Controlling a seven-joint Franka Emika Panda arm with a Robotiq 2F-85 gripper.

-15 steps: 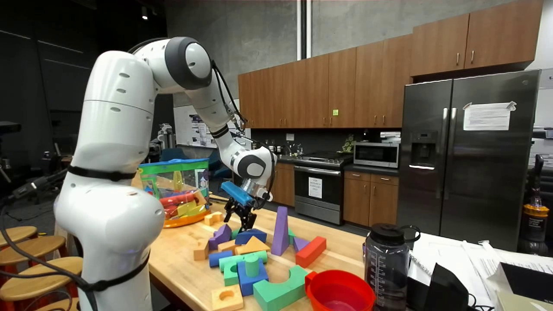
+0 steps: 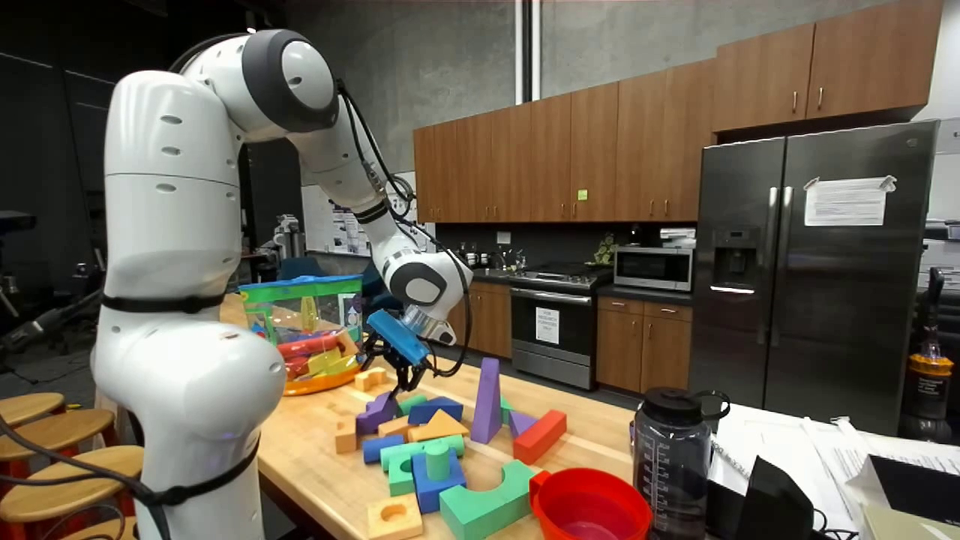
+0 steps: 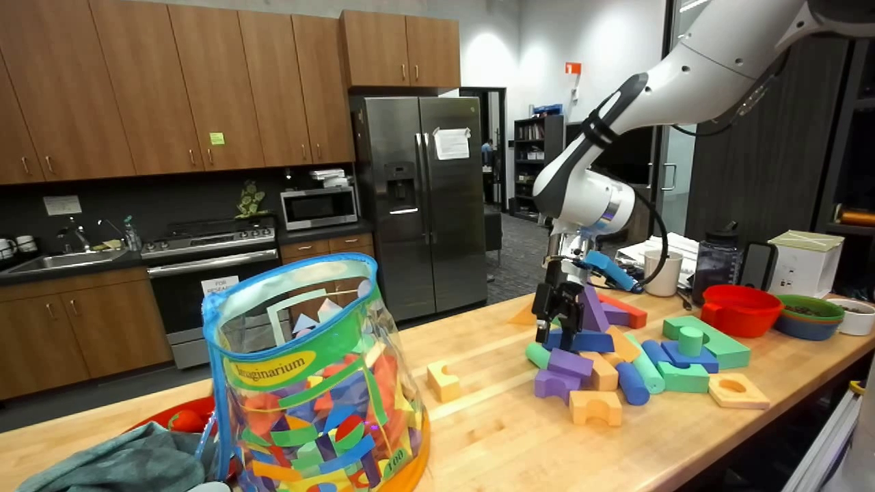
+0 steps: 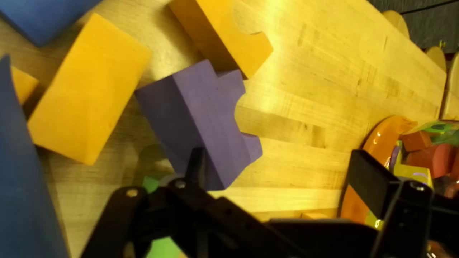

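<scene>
My gripper stands open among the blocks, with nothing held between its fingers. In the wrist view the left finger (image 4: 196, 167) overlaps the near corner of a plain purple block, which lies against a notched one. The other finger (image 4: 370, 182) is over to the right, with bare table between. Exterior view 1 has the gripper (image 2: 396, 378) just above this purple block (image 2: 376, 414). From the other side, the gripper (image 3: 559, 316) is at the back of the pile, behind the purple block (image 3: 566, 373). An orange notched block (image 3: 596, 406) lies close to it.
A clear bag of blocks (image 3: 328, 393) stands across a free stretch of table, where a lone yellow notched block (image 3: 443, 381) lies. Around the gripper are a blue block (image 2: 436, 410), a tall purple wedge (image 2: 487, 402) and several others. A red bowl (image 2: 589, 504) is at the front.
In exterior view 1 the arm has swung left, bringing my gripper slightly left, closer to the purple block. The purple and orange notched blocks appear slightly shifted left.
</scene>
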